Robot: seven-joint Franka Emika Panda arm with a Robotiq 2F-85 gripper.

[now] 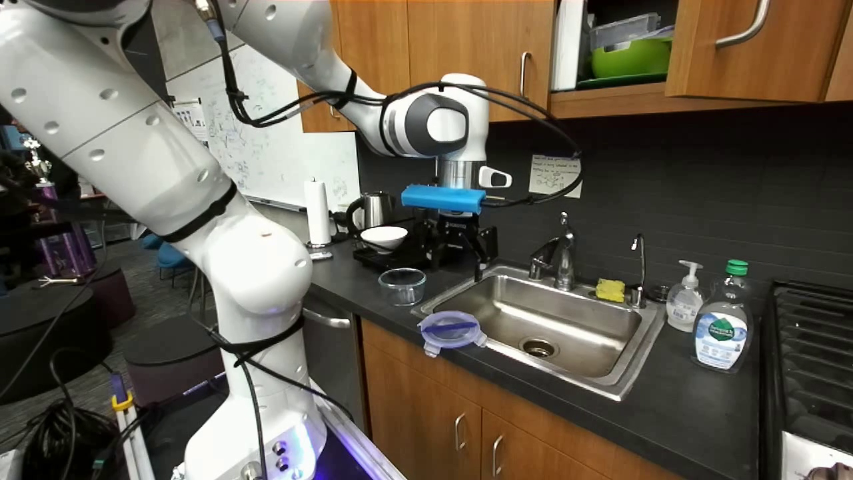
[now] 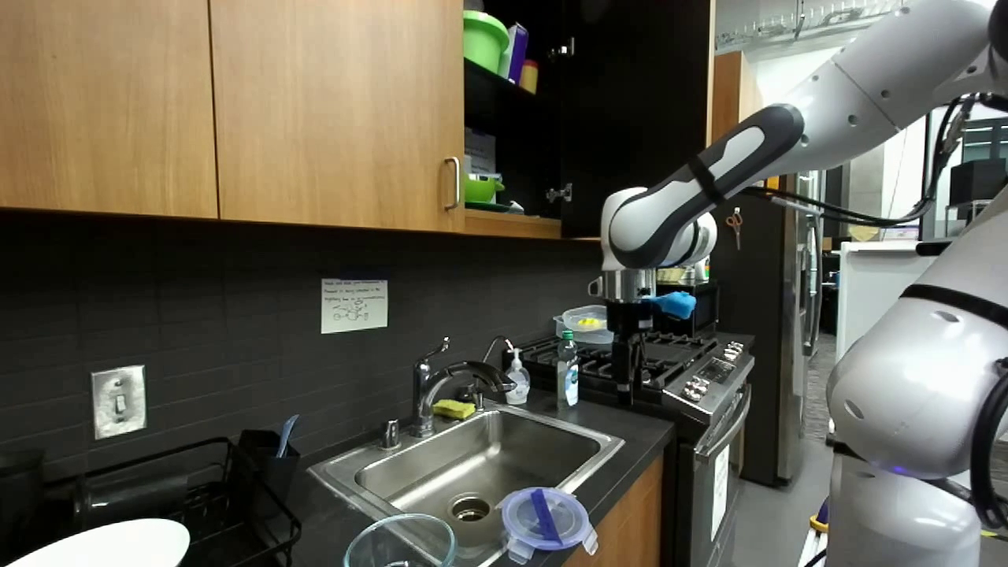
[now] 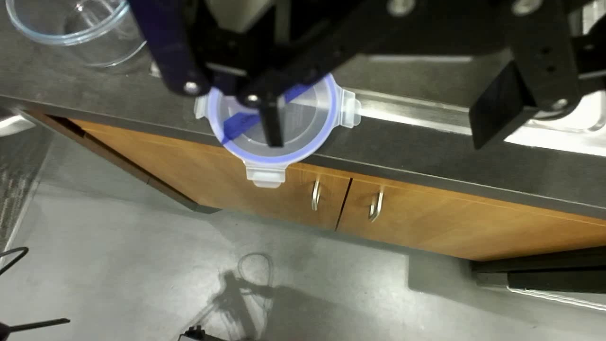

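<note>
A round clear lid [image 3: 301, 128] with a blue rim, clip tabs and a blue strip lies on the counter at the sink's front left corner, partly past the counter edge. Left of it stands an empty-looking glass bowl [image 1: 402, 285]. My gripper is open above the counter, its fingers wide apart with nothing between them. In the wrist view one finger [image 3: 274, 125] overlaps the lid and the other [image 3: 500, 108] appears over the sink's front rim. From the side, the gripper [image 1: 458, 265] looks clear of the lid and bowl.
The steel sink [image 1: 512, 345] has a faucet [image 1: 564, 256] and a yellow sponge [image 1: 610, 289] behind it. Soap bottles [image 1: 721, 324] stand on its right, near the stove. A white bowl [image 1: 384, 237] sits at the dish rack. Bare counter [image 1: 592, 420] runs along the front.
</note>
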